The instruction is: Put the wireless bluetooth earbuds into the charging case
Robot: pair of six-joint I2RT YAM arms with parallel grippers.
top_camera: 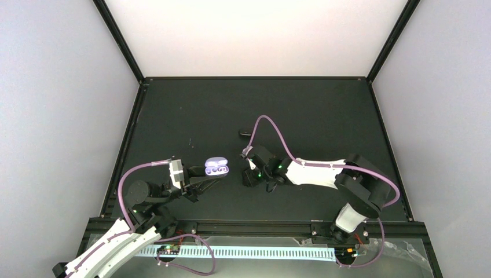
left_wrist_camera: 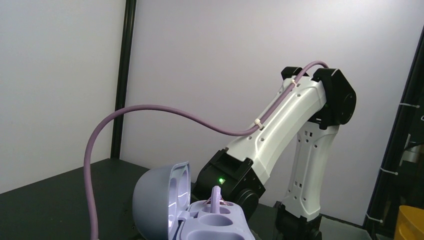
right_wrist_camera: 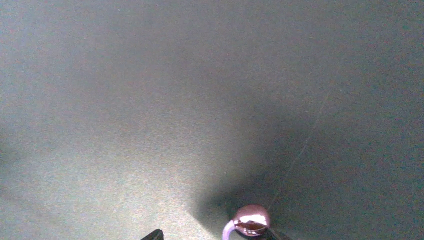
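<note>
The lavender charging case is held above the table with its lid open, my left gripper shut on it. In the left wrist view, one earbud stem stands upright at the far slot of the case; how deep it sits I cannot tell. Nearer cavities look empty. Another earbud, shiny with a thin lavender stem, appears on the dark table in the right wrist view. My right gripper is open over it, the earbud closer to the right fingertip. In the top view the right fingertips are hidden beneath the arm.
A small black object lies on the table just beyond the right wrist. My right arm's purple cable loops over the table beside it. The far part of the black table is clear.
</note>
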